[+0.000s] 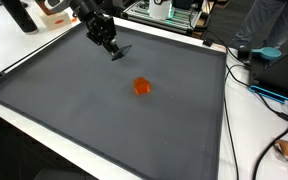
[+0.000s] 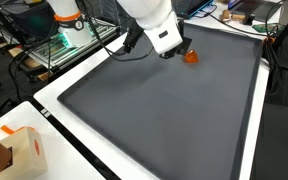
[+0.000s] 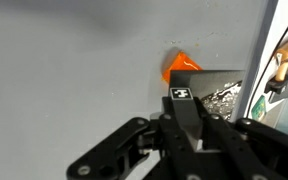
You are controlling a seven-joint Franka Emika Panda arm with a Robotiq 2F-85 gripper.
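My gripper [image 1: 114, 48] is over the far part of the grey table, shut on a flat dark blade-like tool [image 1: 122, 52]. In the wrist view the tool [image 3: 220, 86] spreads out to the right beyond the fingertips, partly dark and partly shiny. Its handle, if there is one, is hidden by the gripper. An orange object [image 1: 141, 86] rests on the table, apart from the tool in exterior view 1. From the wrist, the blade overlaps part of the orange object [image 3: 179, 65]. Exterior view 2 shows the orange object [image 2: 190, 58] just beside the gripper.
The grey tabletop [image 1: 104, 105] is otherwise bare, with wide clear room towards the near side. A white border [image 1: 69, 143] runs round its edge. Black cables [image 1: 236, 120] lie beyond the right side.
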